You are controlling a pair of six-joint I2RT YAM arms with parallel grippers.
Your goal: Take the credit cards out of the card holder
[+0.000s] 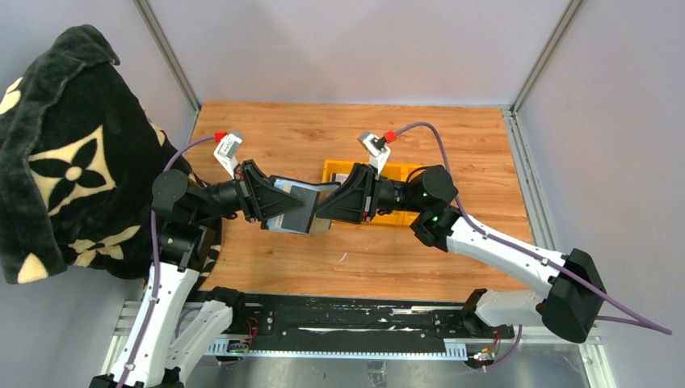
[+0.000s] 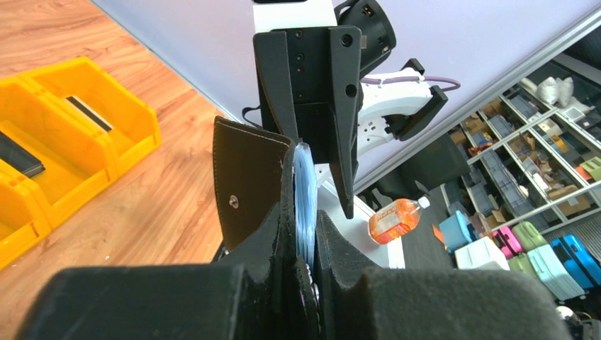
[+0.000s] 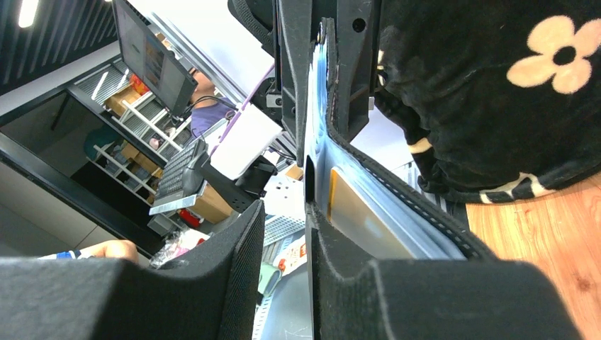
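Observation:
The card holder (image 1: 284, 220) hangs above the table between the two arms, its clear sleeves spread beside a dark cover. In the left wrist view its brown cover (image 2: 249, 180) and pale sleeves (image 2: 305, 198) stand edge-on, pinched by my left gripper. At the holder's opposite side is my right gripper (image 1: 320, 212). Seen from the right wrist, its fingers (image 3: 237, 258) stand apart, one of them close against the sleeves. A yellowish card (image 3: 354, 212) shows through a clear sleeve there. A dark grey panel (image 1: 305, 212) lies across the holder's middle in the top view.
Behind the right gripper, a yellow divided bin (image 1: 396, 219) sits on the wooden table, with a dark item (image 2: 20, 157) in one compartment. A black patterned blanket (image 1: 73, 170) fills the left side. The table's front and right are clear.

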